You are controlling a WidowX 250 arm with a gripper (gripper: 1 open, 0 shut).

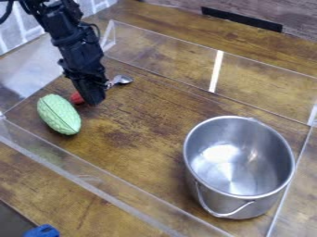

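My black gripper (pixel 95 91) is low over a small red object (pixel 78 96) with a silver end (pixel 119 81) at the upper left of the board. Its fingertips are dark and partly hide the red object; whether they hold it is unclear. A pale green ridged vegetable (pixel 59 115), like a cabbage or corn, lies just left and in front of the gripper. A steel pot (pixel 238 157) with a handle stands at the lower right.
Clear plastic walls edge the wooden work surface (pixel 148 139). The middle of the surface is bare. A blue object (pixel 43 230) sits at the bottom left, outside the wall.
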